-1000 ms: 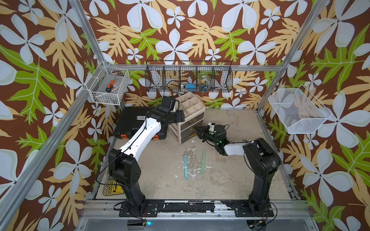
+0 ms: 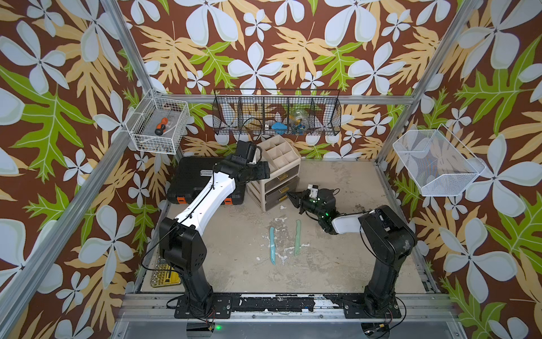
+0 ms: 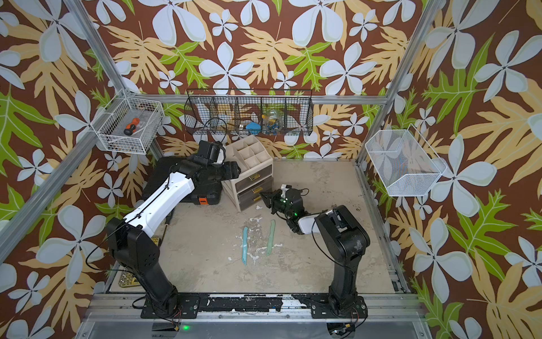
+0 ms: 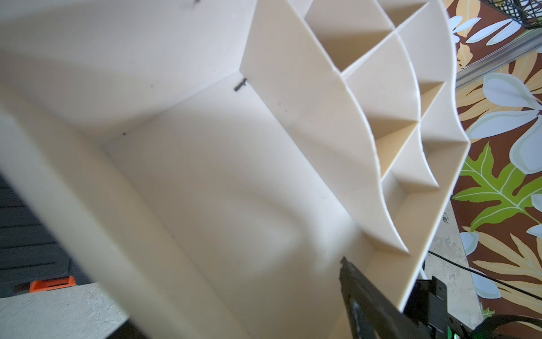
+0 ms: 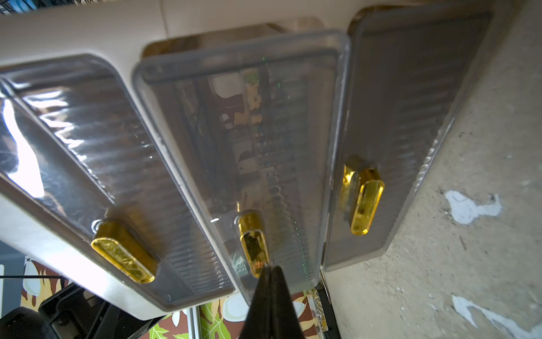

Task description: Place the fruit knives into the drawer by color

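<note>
A blue knife and a green knife lie on the table in front of a beige drawer organizer. My left gripper is over the organizer's top; one dark finger shows inside the top tray in the left wrist view, so its opening is unclear. My right gripper faces the drawer fronts. In the right wrist view its fingertips are together just below the middle drawer's gold handle, nothing between them. The middle drawer front stands slightly out from the frame.
A black case stands left of the organizer, with a yellow tool set at the left front. Wire baskets hang on the sides and back. The table's right rear is clear.
My right arm and gripper have moved slightly right and down in the top left view, back from the drawers. The left arm and knives have not visibly moved.
</note>
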